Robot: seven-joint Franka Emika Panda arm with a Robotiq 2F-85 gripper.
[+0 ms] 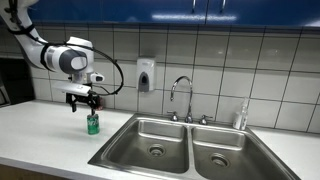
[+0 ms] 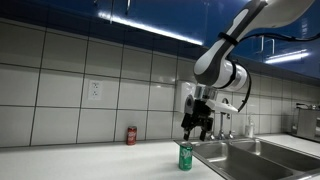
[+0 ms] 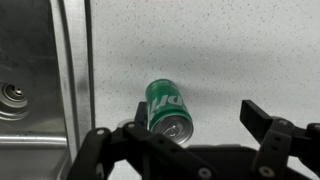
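Note:
A green can [image 2: 186, 157] stands upright on the white counter, near the left side of the sink. Above it hangs my gripper [image 1: 86, 105], open, pointing down, with nothing held. From the wrist view, the can [image 3: 163, 97] appears close to the left finger [image 3: 131, 137], which overlaps it in the picture, so contact cannot be told there. The right finger [image 3: 256, 118] is well apart from it over bare counter. A red can [image 2: 131, 135] stands farther back by the tiled wall.
The double sink [image 1: 157, 151] lies right of the green can, with a faucet [image 1: 182, 95] behind it. A soap bottle [image 1: 241, 116] stands beyond the faucet. On the wall is a white dispenser [image 1: 146, 74]. Counter left of the can is clear.

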